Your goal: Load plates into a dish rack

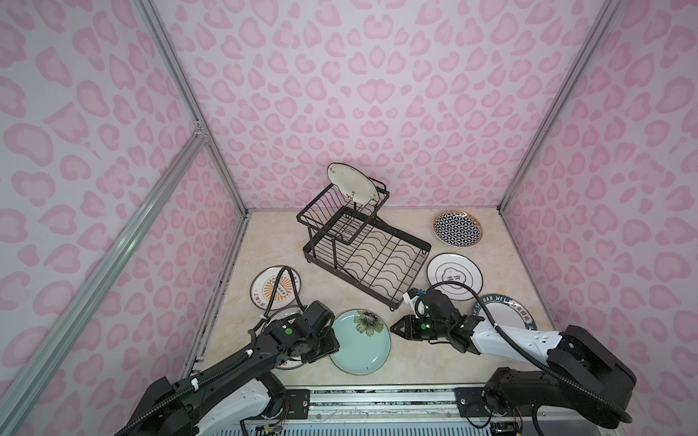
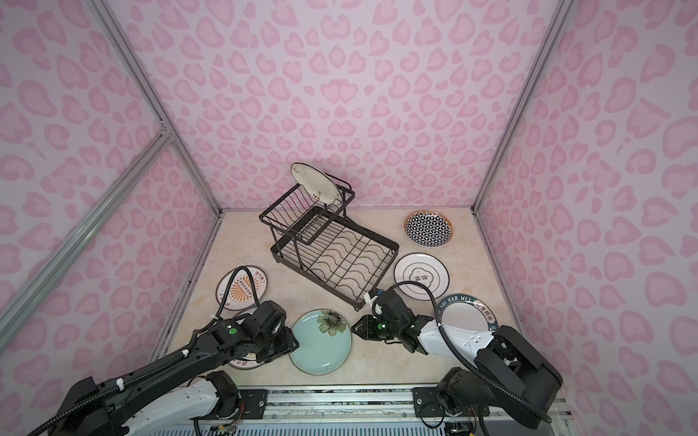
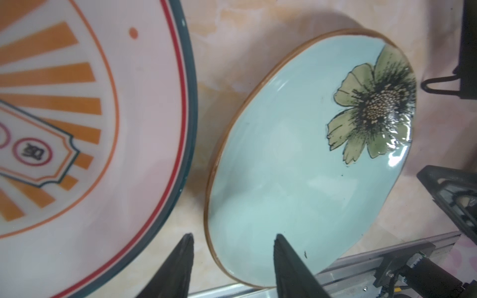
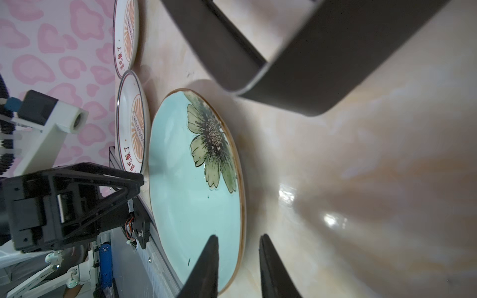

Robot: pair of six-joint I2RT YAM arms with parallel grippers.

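A mint plate with a flower print [image 1: 357,347] lies flat at the front centre. My left gripper hovers over its left edge, beside an orange-patterned plate [image 3: 59,129]; its fingers are apart with nothing between them. My right gripper is low at the plate's other edge, fingers also apart and empty. The dark dish rack [image 1: 378,261] stands behind, with a cream plate [image 2: 314,181] upright in its upper tier.
An orange-print plate [image 1: 271,287] lies at the left. A black-and-white patterned plate [image 1: 457,226], a white plate [image 1: 452,269] and a lettered plate [image 2: 465,312] lie on the right. The rack's corner is close above the right gripper.
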